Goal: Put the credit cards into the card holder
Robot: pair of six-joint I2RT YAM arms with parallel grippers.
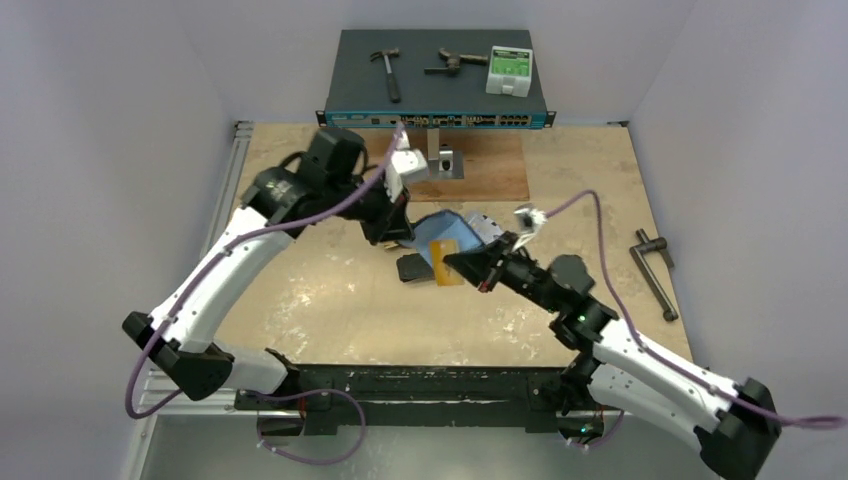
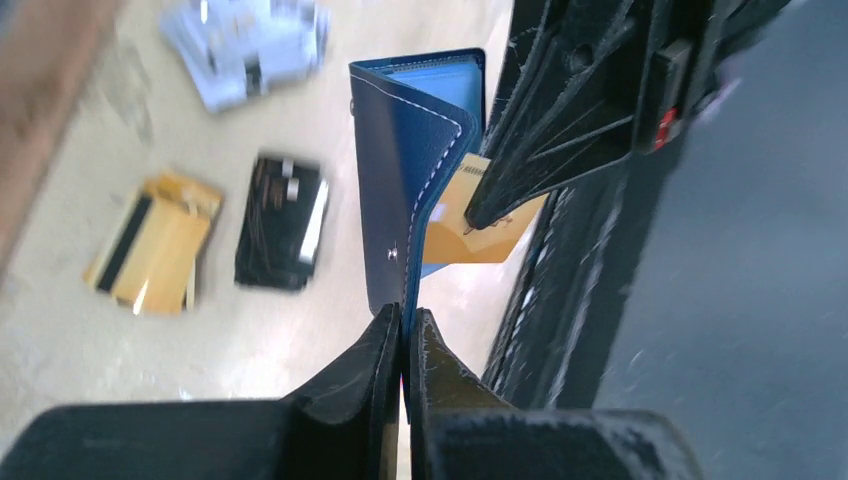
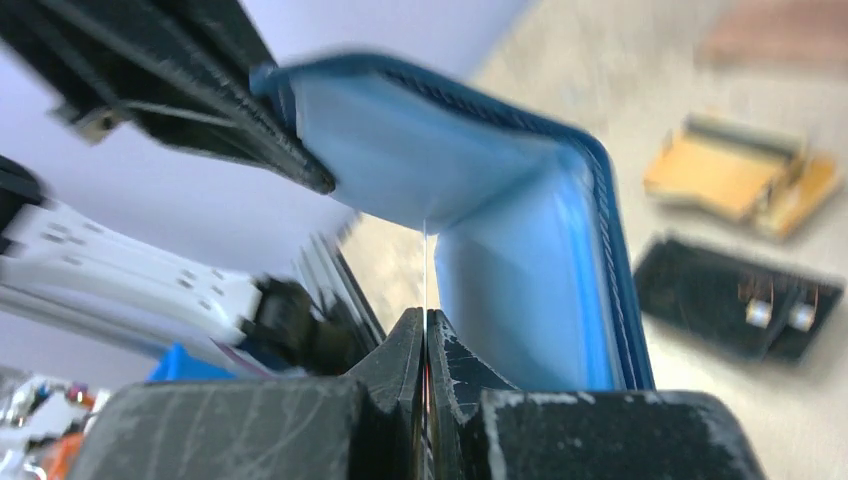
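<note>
My left gripper is shut on the edge of the blue card holder (image 2: pixel 388 185), lifted above the table and hanging partly spread. A yellow card (image 1: pixel 446 274) is pinched by my right gripper, its fingers almost fully together. In the left wrist view that card shows beside the inside of the holder; whether any of it sits in a pocket cannot be told. The right wrist view gives only its thin edge, against the holder's light-blue inner faces (image 3: pixel 520 270). On the table lie gold cards (image 2: pixel 165 240), black cards (image 2: pixel 283 225) and pale cards (image 2: pixel 245 48).
A wooden board (image 1: pixel 490 170) with a metal fixture (image 1: pixel 446 166) stands behind the work area. Tools (image 1: pixel 655 272) lie at the right edge. Further back is a dark rack unit (image 1: pixel 420 75). The table's front half is mostly clear.
</note>
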